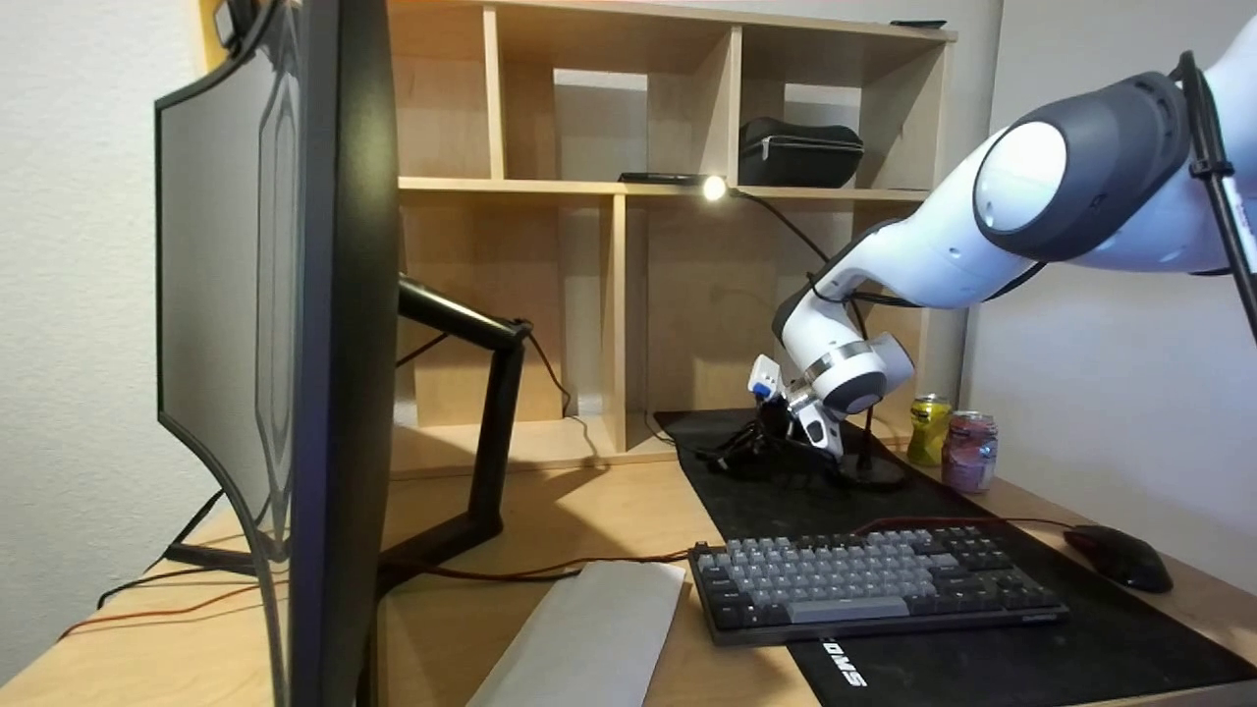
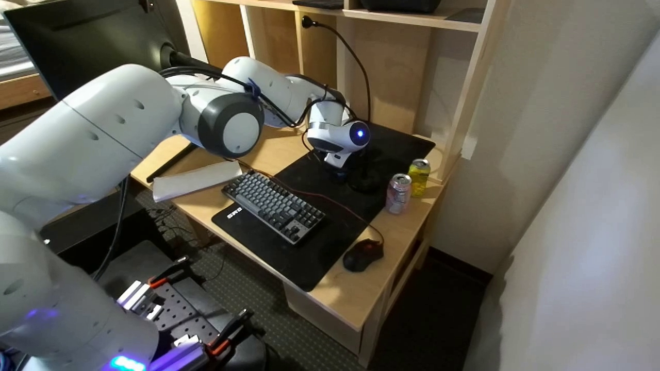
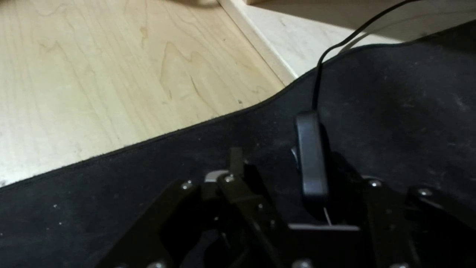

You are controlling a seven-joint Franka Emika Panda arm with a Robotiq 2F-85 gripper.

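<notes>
A small black inline switch point(image 3: 313, 154) on a thin black cord point(image 3: 319, 76) lies on the black desk mat point(image 3: 147, 165). In the wrist view my gripper has its fingers apart, with the switch showing in the gap. The left finger point(image 3: 236, 163) stands clear of the switch; the right one is too dark to make out well and lies close to the switch's right side. From outside, the dark gripper point(image 1: 751, 438) points down, low over the mat's far end. Contact with the switch cannot be made out.
A lamp point(image 1: 713, 189) on a bent neck rises beside the arm, its round base point(image 1: 869, 473) close to the gripper. Two cans, yellow point(image 1: 928, 429) and pink point(image 1: 969, 452), stand to the right. The keyboard point(image 1: 872, 583) lies nearer; shelves point(image 1: 507, 441) border the back.
</notes>
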